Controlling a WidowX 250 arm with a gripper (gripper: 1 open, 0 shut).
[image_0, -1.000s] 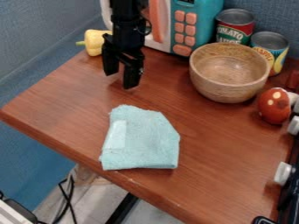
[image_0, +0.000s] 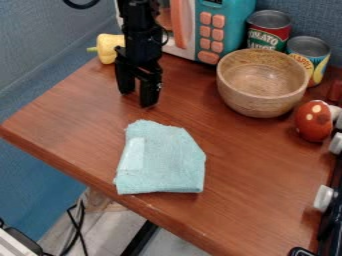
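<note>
My black gripper (image_0: 138, 85) hangs low over the back left of the wooden table, near a yellow object (image_0: 107, 47) partly behind the arm. Whether its fingers are open or shut is hard to make out. A folded light blue cloth (image_0: 160, 160) lies on the front middle of the table, apart from the gripper.
A wooden bowl (image_0: 261, 90), a tomato can (image_0: 267, 31), a second can (image_0: 313, 60) and a red spotted object (image_0: 313, 120) stand on the right. A turquoise toy microwave (image_0: 207, 30) is at the back; black equipment lines the right edge. The table's left corner is clear.
The gripper has shifted very slightly, if at all; everything else stays in place.
</note>
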